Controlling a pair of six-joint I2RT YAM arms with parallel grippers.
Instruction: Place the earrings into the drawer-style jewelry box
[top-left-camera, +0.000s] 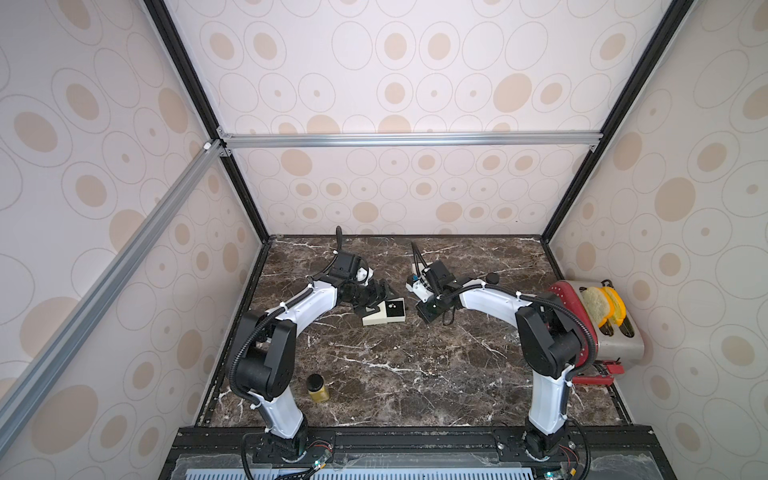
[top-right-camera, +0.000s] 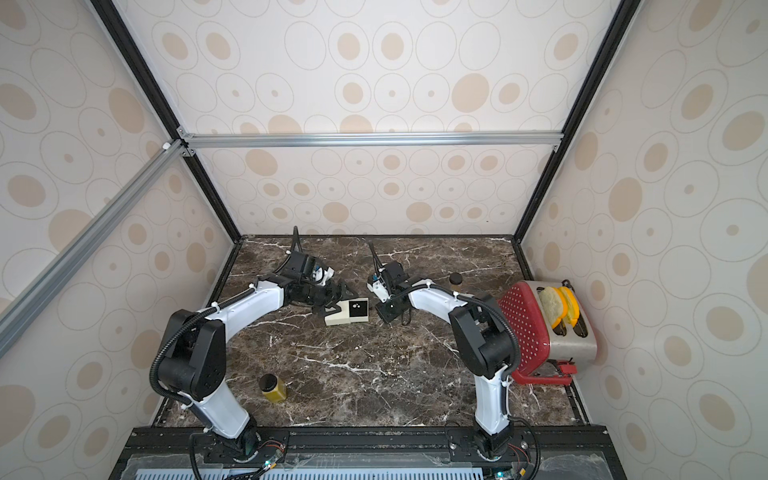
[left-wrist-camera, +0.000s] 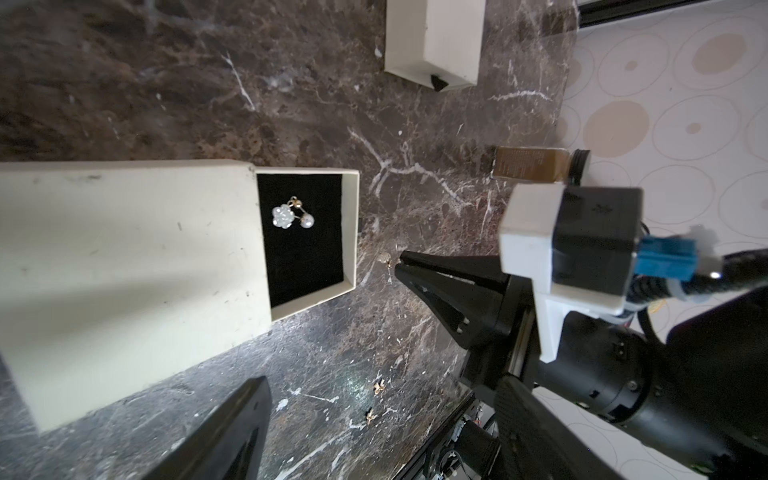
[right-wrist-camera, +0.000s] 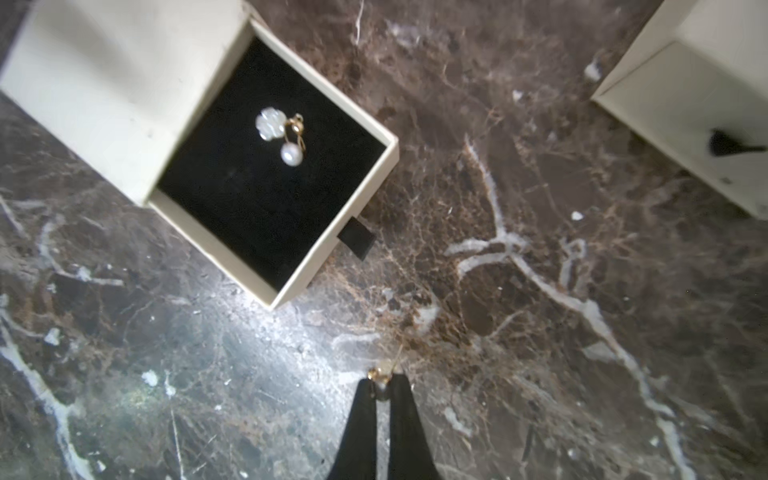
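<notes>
The white jewelry box (left-wrist-camera: 128, 264) has its drawer (right-wrist-camera: 240, 208) pulled out, black lining showing, with pearl and flower earrings (right-wrist-camera: 280, 136) lying in it. My right gripper is shut on a small gold-coloured piece at its fingertips, just outside the drawer's tab end, above the marble table. My left gripper (top-left-camera: 373, 299) hovers over the box's body; in the left wrist view its fingers are parted at the bottom edge, with nothing seen between them.
A second white box (right-wrist-camera: 688, 96) stands behind the open drawer. A yellow jar (top-left-camera: 317, 388) is at the front left, a red toaster (top-left-camera: 596, 328) at the right edge, and a small dark round item (top-right-camera: 456, 279) at the back right. The front middle is clear.
</notes>
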